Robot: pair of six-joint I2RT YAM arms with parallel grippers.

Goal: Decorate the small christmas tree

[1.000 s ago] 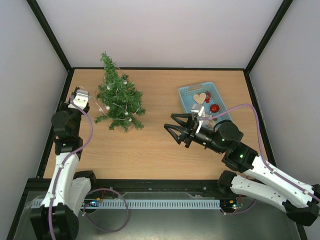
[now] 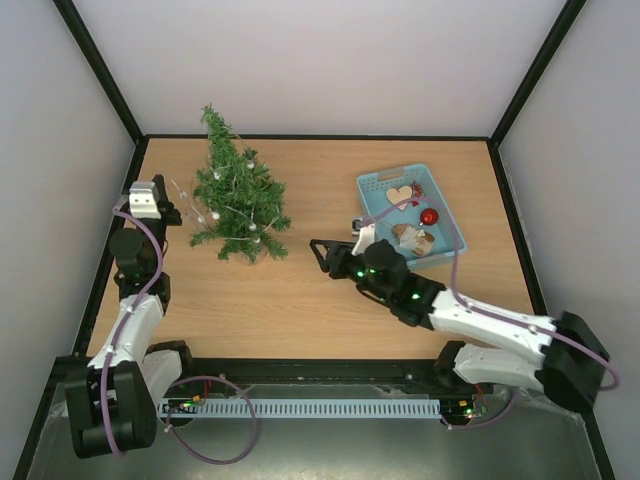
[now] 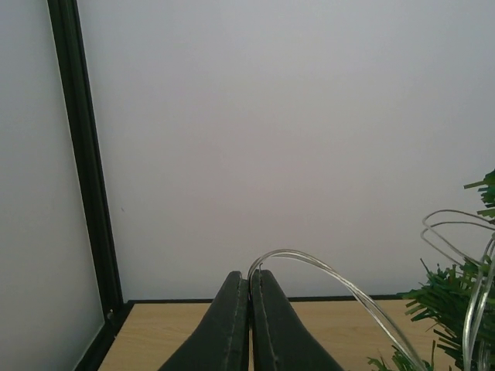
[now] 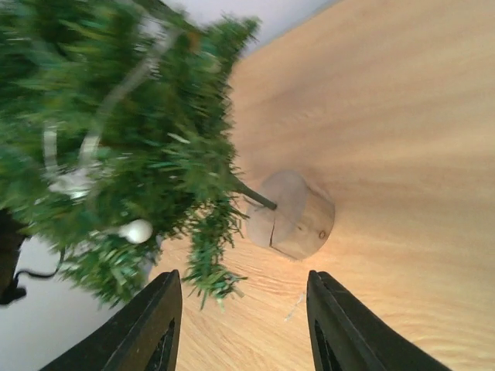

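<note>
The small green tree (image 2: 240, 200) leans at the back left of the table, with a clear string of white bulbs draped over it. In the left wrist view, my left gripper is shut on the thin clear light string (image 3: 340, 280), which arcs right toward the branches. That arm stands left of the tree. My right gripper (image 2: 322, 255) hangs over the middle of the table, right of the tree. The right wrist view shows its fingers (image 4: 158, 321) apart with nothing between them. Beyond is the tree's round wooden base (image 4: 290, 216).
On the right stands a blue basket (image 2: 368, 187) holding a wooden heart (image 2: 399, 196), a red ball (image 2: 429, 216) and a brown-and-white ornament (image 2: 412, 238). The table's front middle is clear. Walls close in the left, back and right.
My right gripper has moved left toward the tree, and its fingers stand closer together. The left gripper has shifted slightly. Tree and basket have stayed in place.
</note>
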